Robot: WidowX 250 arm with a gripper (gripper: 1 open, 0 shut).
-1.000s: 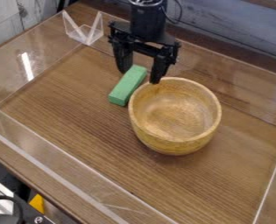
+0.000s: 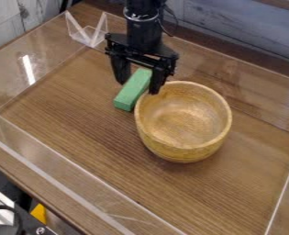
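Observation:
My black gripper (image 2: 140, 66) stands open over a green block (image 2: 132, 94), its fingers reaching down around the block's upper end; whether they touch it I cannot tell. The block lies on the wooden table (image 2: 61, 128), just left of a large tan bowl (image 2: 183, 128), which looks empty.
A clear plastic object (image 2: 85, 27) is at the back left near the table's edge. The left, front and right of the table are mostly clear. A black and yellow item (image 2: 12, 220) sits at the bottom-left corner.
My gripper has moved left, from above the bowl's back rim toward the green block. The block and bowl look unmoved.

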